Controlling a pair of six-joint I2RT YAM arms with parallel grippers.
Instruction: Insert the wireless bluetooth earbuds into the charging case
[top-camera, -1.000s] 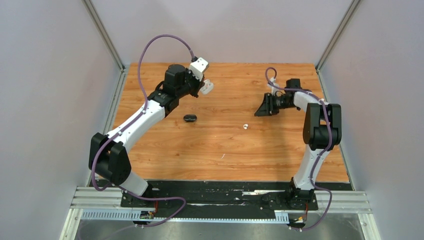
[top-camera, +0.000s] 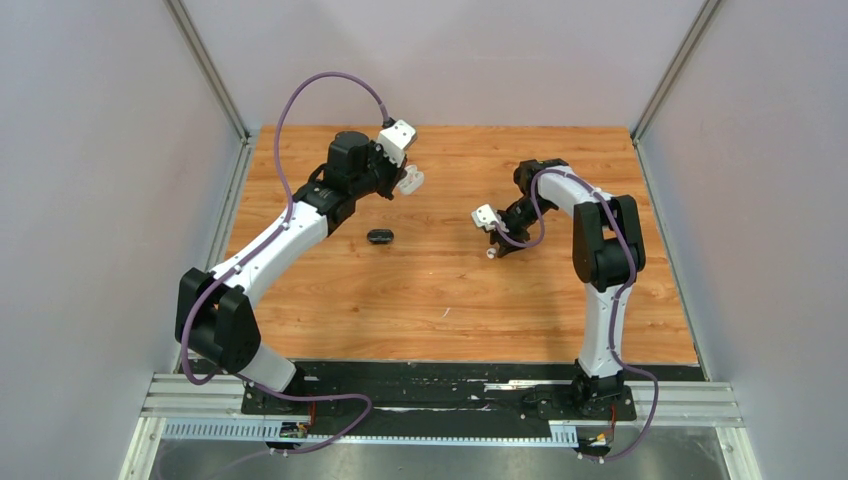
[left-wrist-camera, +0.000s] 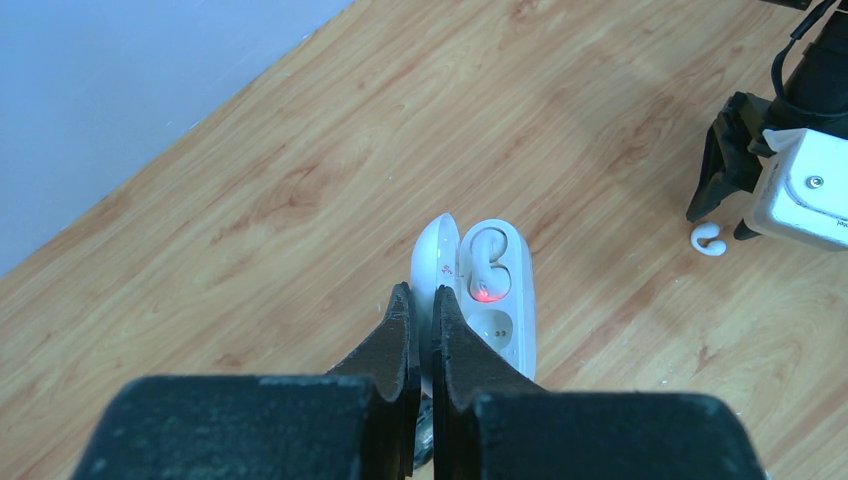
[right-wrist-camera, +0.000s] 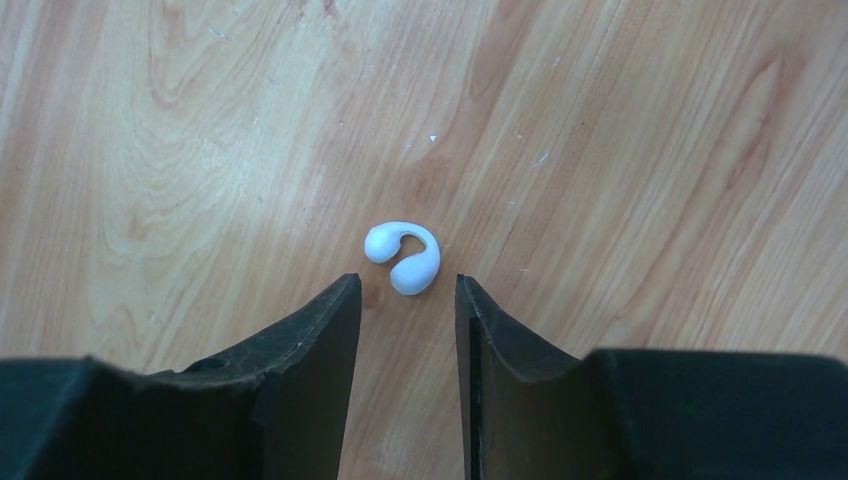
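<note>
The white charging case (left-wrist-camera: 525, 290) is open at my left gripper, which is shut with the case's lid (left-wrist-camera: 434, 255) between its fingers. One earbud (left-wrist-camera: 487, 272) sits in a slot, a red light glowing at its end. The other slot (left-wrist-camera: 494, 328) shows empty. On the wood lies a loose white, C-shaped earbud (right-wrist-camera: 428, 262), just beyond the fingertips of my right gripper in its wrist view. Those fingers stand apart, one to either side of the earbud's line, with nothing held. From the top, the right gripper (top-camera: 499, 246) is close beside it.
A small black object (top-camera: 380, 236) lies on the table (top-camera: 440, 290) below the left gripper. A short white scrap (top-camera: 446, 312) lies nearer the front. The middle and front of the wood are otherwise clear.
My right arm has swung left, its gripper turning and coming to the loose earbud. The left arm and the case have hardly moved.
</note>
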